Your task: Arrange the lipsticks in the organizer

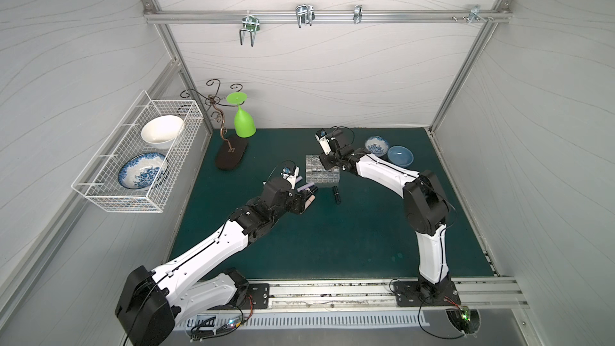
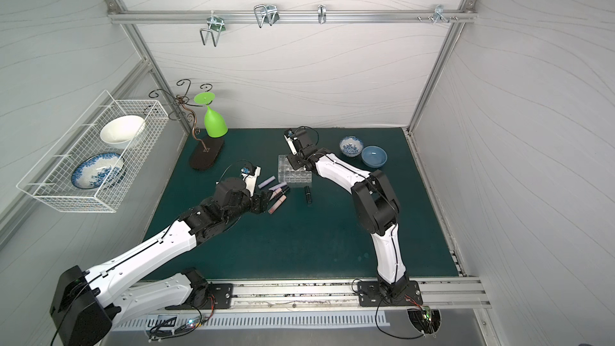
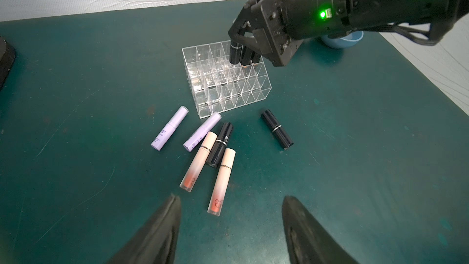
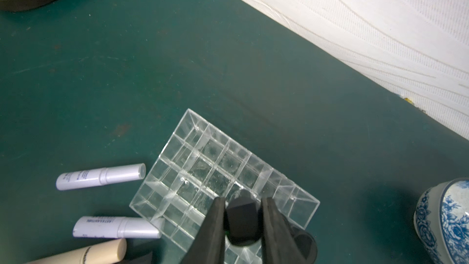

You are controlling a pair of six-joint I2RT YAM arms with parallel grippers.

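Over the back part of the clear organizer (image 3: 224, 88), my right gripper is shut on a black lipstick (image 4: 243, 222) held upright. In the left wrist view its lower end (image 3: 235, 53) shows at the organizer's top; whether it sits inside a compartment I cannot tell. Other black lipsticks (image 4: 303, 244) stand right beside it. My left gripper hovers open and empty above the table. Before it lie two lilac tubes (image 3: 169, 128), two peach tubes (image 3: 222, 181) and a black lipstick (image 3: 220, 144) among them. Another black lipstick (image 3: 277, 129) lies apart, right of these.
A blue-patterned bowl (image 1: 376, 146) and a plain blue bowl (image 1: 400, 156) stand behind the right arm. At the back left are a dark-based stand (image 1: 231, 152) and a green goblet (image 1: 244, 123). The front right of the table is clear.
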